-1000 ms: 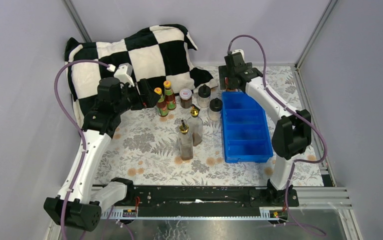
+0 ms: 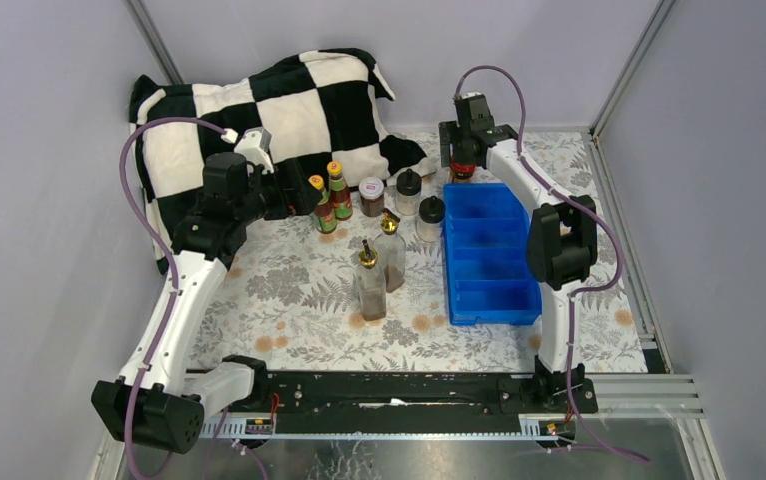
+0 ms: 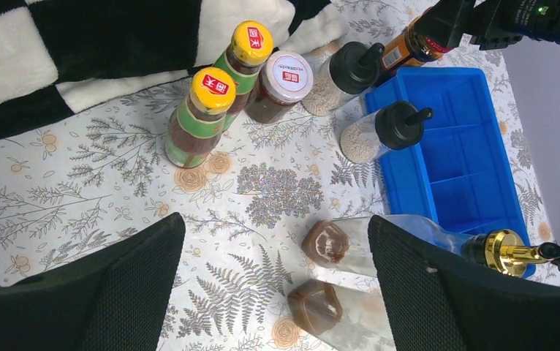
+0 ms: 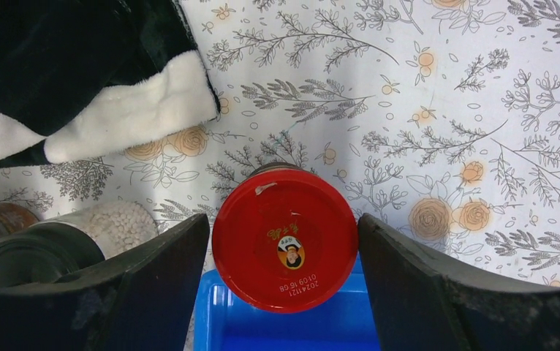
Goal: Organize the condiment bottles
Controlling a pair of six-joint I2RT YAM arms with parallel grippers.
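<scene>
A red-lidded jar (image 4: pixel 284 238) stands at the far end of the blue tray (image 2: pixel 489 322), between the fingertips of my right gripper, whose grip on it I cannot confirm. My left gripper is open above the table, beside two yellow-capped sauce bottles (image 2: pixel 340 200) (image 2: pixel 324 215). A white-lidded jar (image 2: pixel 371 195) and two black-capped shakers (image 2: pixel 407 198) (image 2: pixel 429 225) stand left of the tray. Two glass bottles with gold spouts (image 2: pixel 371 290) (image 2: pixel 391 260) stand nearer the front. The tray's compartments look empty.
A checkered cloth (image 2: pixel 279 120) is bunched along the back left. The table (image 2: pixel 299 320) is clear at the front left and along the tray's right side. Walls bound the back and sides.
My right arm has shifted slightly left and toward the back, exposing more of the red-lidded jar in the top view. The left arm has moved very slightly; the bottles are unchanged.
</scene>
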